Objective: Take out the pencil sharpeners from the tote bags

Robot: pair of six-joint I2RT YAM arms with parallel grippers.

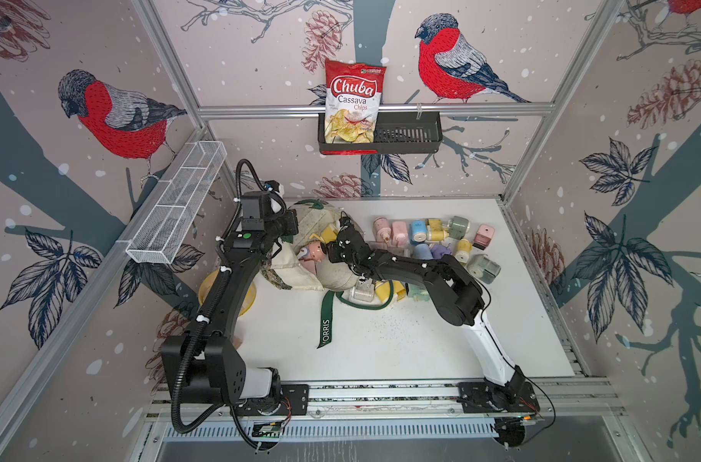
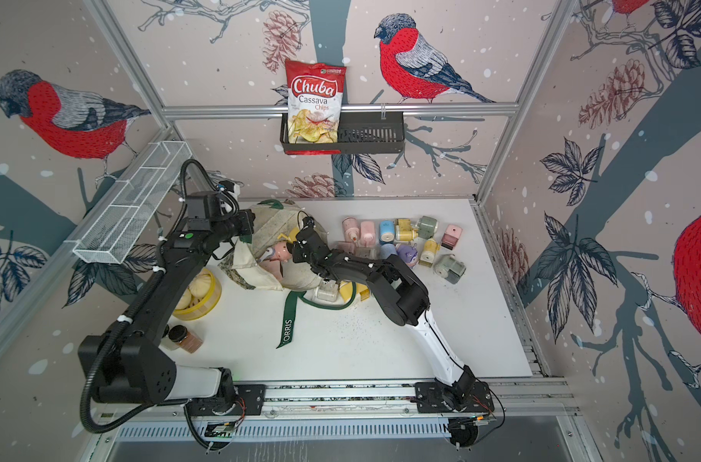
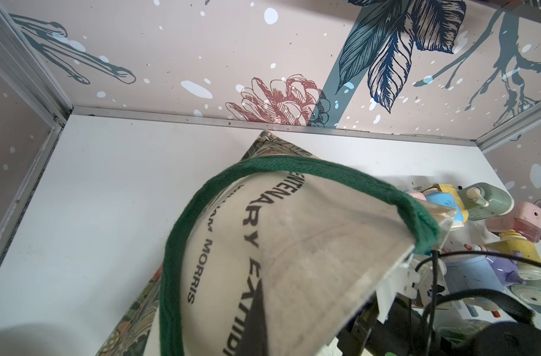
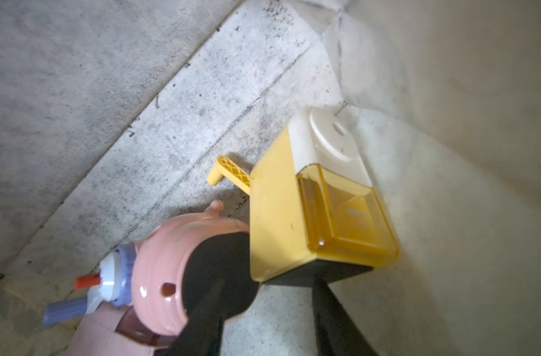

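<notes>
The cream tote bag [image 3: 330,237] lies on its side, green straps around it. At its edge my left gripper [image 1: 290,223] is shut on the fabric; a dark finger [image 3: 254,332] shows against the cloth. My right gripper is inside the bag, open, its fingertips apart just short of the yellow sharpener [image 4: 276,213] with white top and amber drawer. Left of that sharpener sits a round pink sharpener [image 4: 157,279] with black base. Partly beneath it is another pink sharpener [image 4: 95,332]. The bag's cloth shows behind the right gripper in the top views.
Several sharpeners stand on the table at right, including a blue one [image 1: 418,230], a purple one [image 2: 406,253] and a green one [image 1: 485,268]. A yellow bowl [image 2: 200,296] and jar [image 2: 185,338] stand at left. The front table is clear.
</notes>
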